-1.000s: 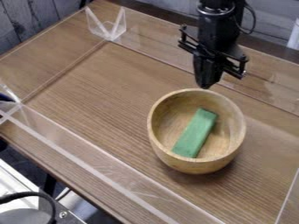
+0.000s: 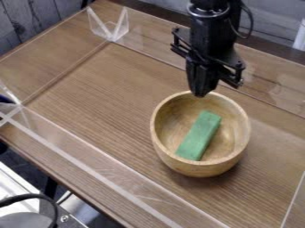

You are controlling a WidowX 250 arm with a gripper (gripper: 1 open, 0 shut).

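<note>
A wooden bowl (image 2: 167,134) stands on the wooden table, right of centre, with a green block (image 2: 201,134) lying inside it. My black gripper (image 2: 201,87) hangs just above the bowl's back rim, its tip pointing down and shut, with nothing visible between its fingers. Whether it touches the rim cannot be told.
The table (image 2: 89,98) is clear to the left of the bowl. Transparent edging or tape runs along its left and back parts. A dark area with a grey object and cable lies beyond the front left corner.
The gripper has shifted slightly left and down toward the bowl's back rim. The bowl and green block look unmoved.
</note>
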